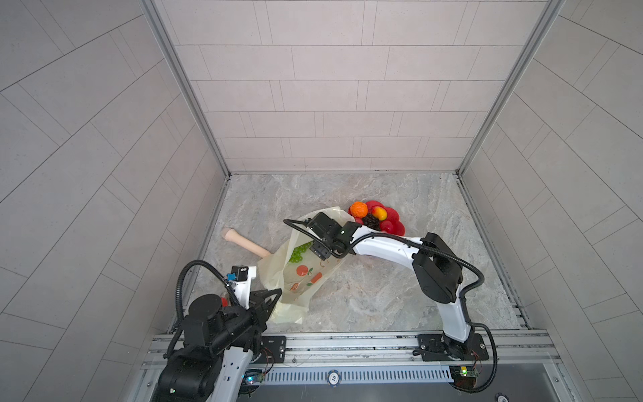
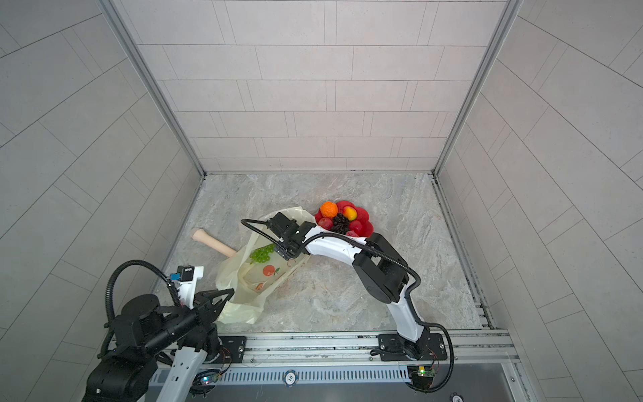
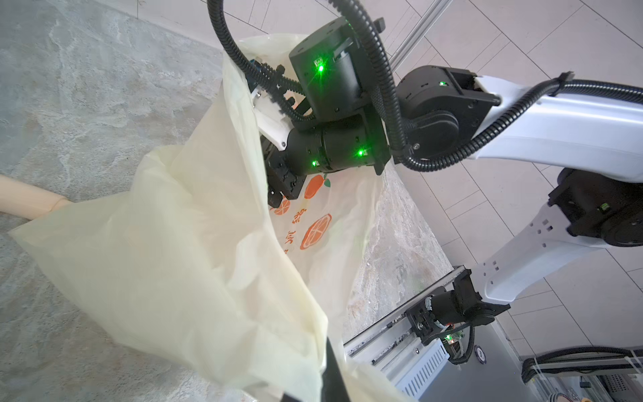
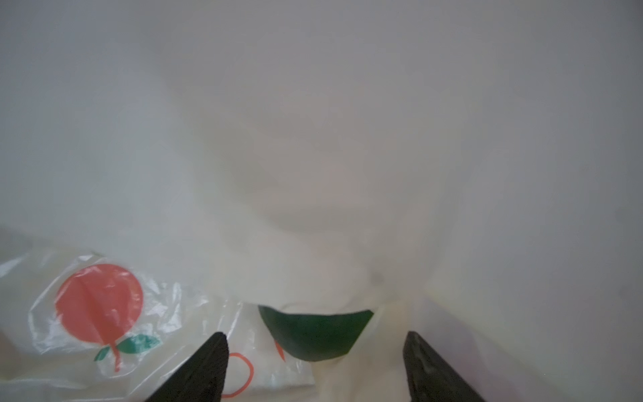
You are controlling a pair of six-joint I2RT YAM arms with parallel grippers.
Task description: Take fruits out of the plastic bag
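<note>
The pale yellow plastic bag (image 1: 281, 281) lies in the middle of the table, with green grapes (image 1: 299, 252) visible inside in the top views. My left gripper (image 1: 273, 294) is shut at the bag's near left edge, which lies against its fingers in the left wrist view. My right gripper is inside the bag, its fingers apart; the right wrist view shows mostly bag plastic and a dark green shape (image 4: 314, 331) between and beyond them, too dim to identify.
A red flower-shaped tray (image 1: 395, 219) of fruit, including an orange (image 1: 359, 209) and dark grapes, stands behind the bag at the right. A pale wooden roller (image 1: 244, 242) lies at the left. Bare table surrounds these.
</note>
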